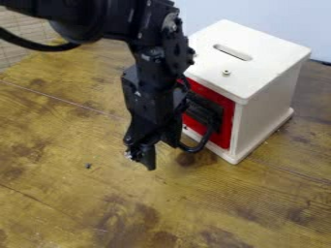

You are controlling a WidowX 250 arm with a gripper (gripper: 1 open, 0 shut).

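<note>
The black arm reaches down from the top of the camera view, its gripper (142, 155) pointing at the wooden floor just left of a white wooden box (265, 82). The box has a red front panel (223, 131) facing left, partly hidden behind the arm and its cables, and a slot in its top. Whether the fingers are open or shut is hard to tell.
Bare wooden surface (77, 203) fills the left and front of the view. A white wall stands behind the box, and tiles show at the upper left.
</note>
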